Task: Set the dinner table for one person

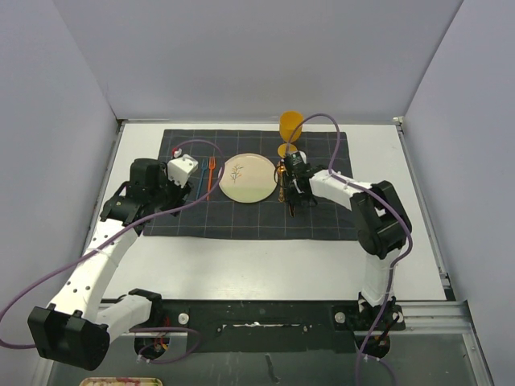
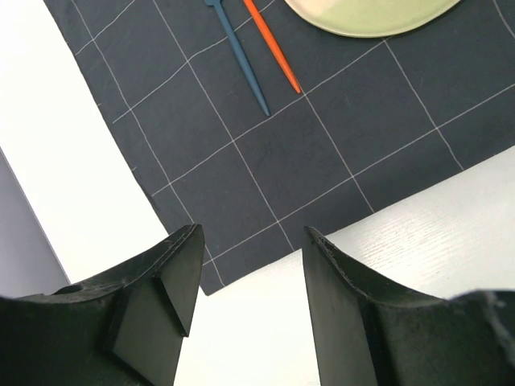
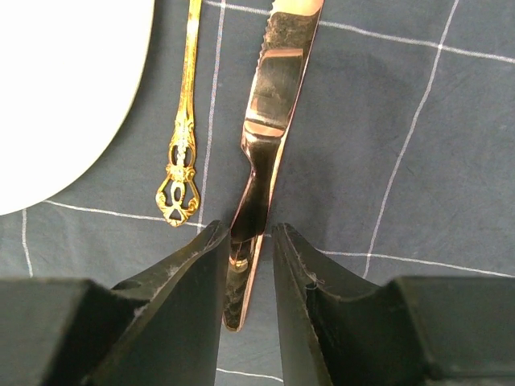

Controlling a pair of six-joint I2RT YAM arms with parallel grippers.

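A pale plate (image 1: 241, 189) with a small plant drawing lies on the dark gridded mat (image 1: 241, 225). To its left lie an orange fork (image 1: 210, 181) and a blue utensil (image 2: 241, 64). On the other side, a gold ornate utensil (image 3: 183, 133) lies close to the plate's edge. A shiny copper knife (image 3: 273, 88) lies slightly slanted to the right of that. My right gripper is partly open, its fingertips on either side of the knife's handle, a gap showing on the right. Over the mat's near left corner, my left gripper stands open and empty.
Behind the knife stands a yellow goblet (image 1: 291, 125) near the mat's back edge. Bare white table (image 1: 241, 269) runs along the front. At the lower left, a tray (image 1: 121, 382) is cut off by the frame edge.
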